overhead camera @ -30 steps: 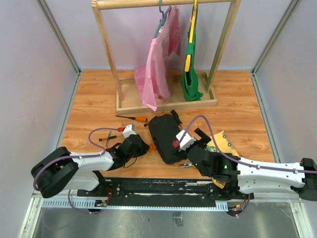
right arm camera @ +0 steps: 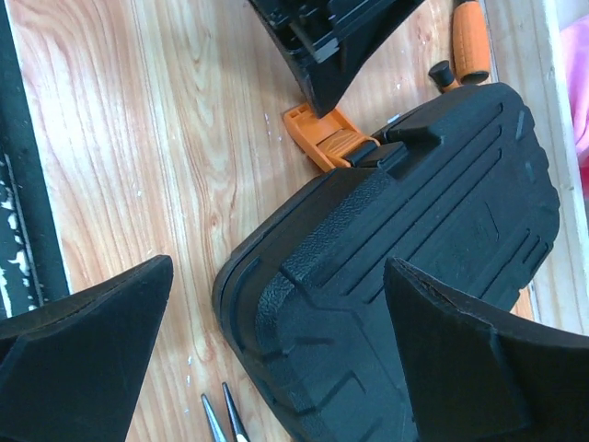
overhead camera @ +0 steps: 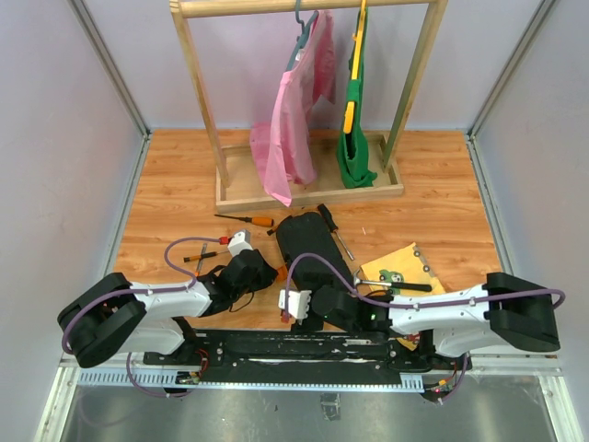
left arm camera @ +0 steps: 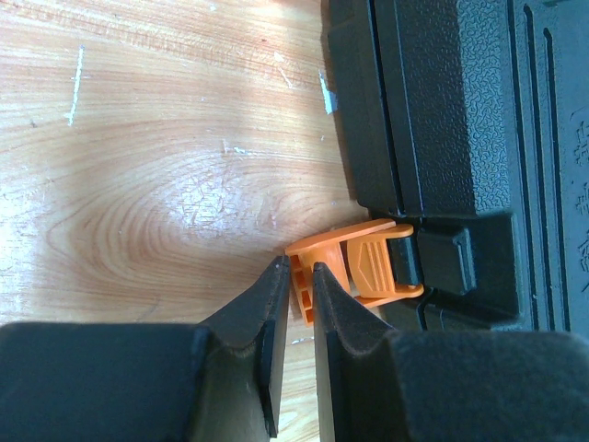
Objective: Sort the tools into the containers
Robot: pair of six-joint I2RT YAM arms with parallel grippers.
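Note:
A closed black case [overhead camera: 304,241] lies on the wooden table, in front of the rack. From its left side an orange latch [left arm camera: 373,267] sticks out, swung away from the case wall. My left gripper is shut on the latch's outer edge, its fingertips close together there. Over the case's near end my right gripper stands open, the case [right arm camera: 386,239] below and between its fingers. An orange screwdriver [overhead camera: 258,221] lies beyond the case, and a black-handled tool [overhead camera: 328,219] is at its far right corner.
A yellow pouch [overhead camera: 402,265] lies to the right, with another black-handled tool [overhead camera: 409,286] across it. Metal tool tips [right arm camera: 224,419] show beside the case. Smaller tools [overhead camera: 201,256] lie left. The wooden rack [overhead camera: 304,195] with hanging garments stands behind.
My right gripper has swung left and towards the front edge, from the case's right side to over its near end. The left arm and the case have stayed put.

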